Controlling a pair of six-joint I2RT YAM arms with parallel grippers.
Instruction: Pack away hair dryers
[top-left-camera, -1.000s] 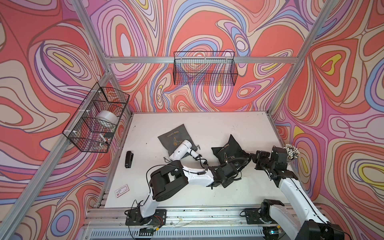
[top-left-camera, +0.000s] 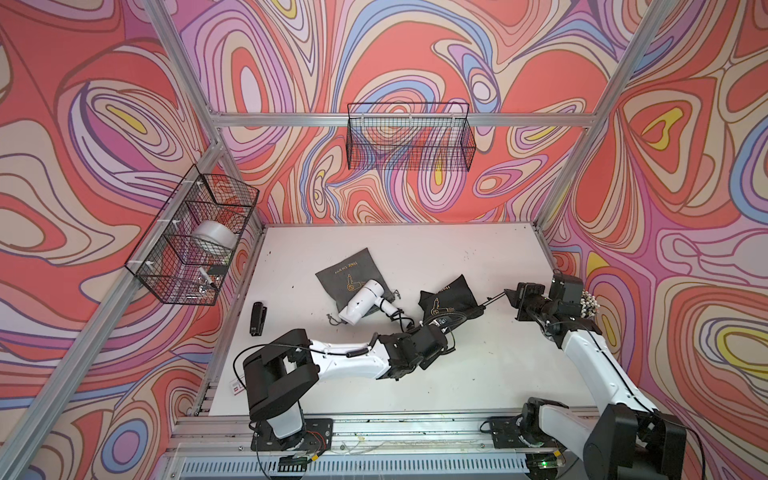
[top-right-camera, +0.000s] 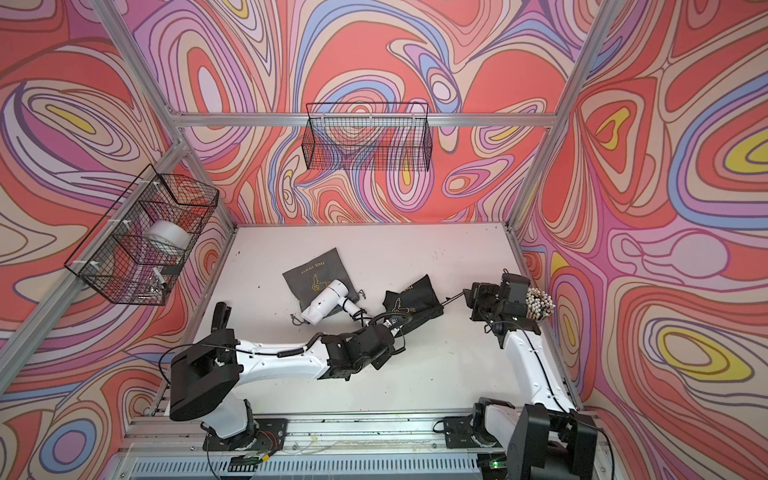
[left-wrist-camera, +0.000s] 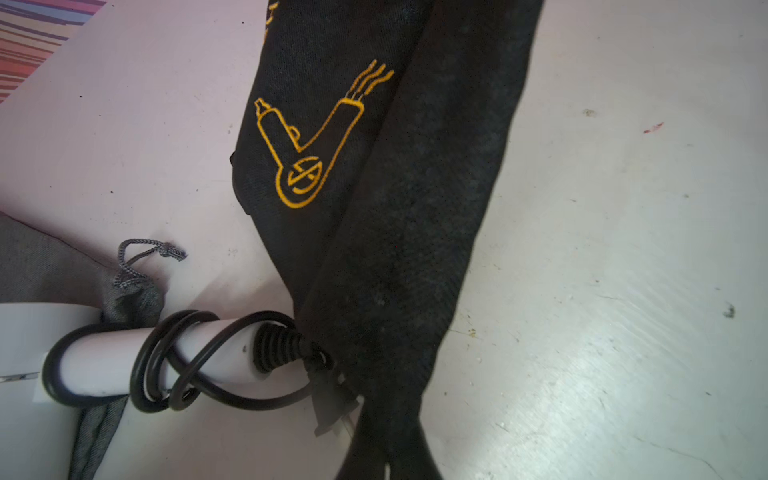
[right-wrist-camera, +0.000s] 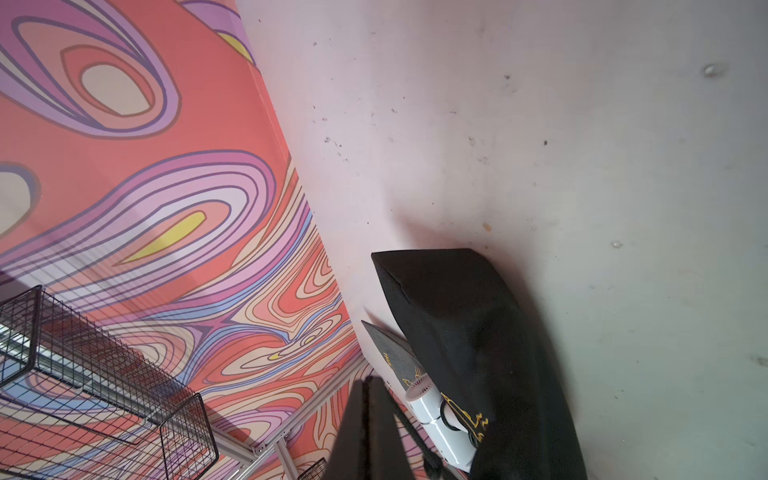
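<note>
A black drawstring bag (top-left-camera: 448, 302) with a yellow dryer print is stretched between my two grippers. My left gripper is shut on the gathered end of the bag, whose cloth runs down to its fingertips in the left wrist view. My right gripper is shut on the bag's dark drawcord (right-wrist-camera: 420, 446), which runs straight from the bag's right corner in both top views. To the left, a white hair dryer (top-left-camera: 364, 301) with its black cable wrapped round the handle lies on a flat grey bag (top-left-camera: 352, 272). The black bag's opening is hidden.
A wire basket (top-left-camera: 409, 144) hangs at the back, and another (top-left-camera: 196, 236) at the left holds a white round item. A black object (top-left-camera: 257, 318) lies near the table's left edge. White table is clear behind and in front of the black bag.
My left arm has moved left, drawing the black bag's held end with it. The right gripper has risen slightly; the cord between it and the bag now stretches longer. The dryer has not moved.
</note>
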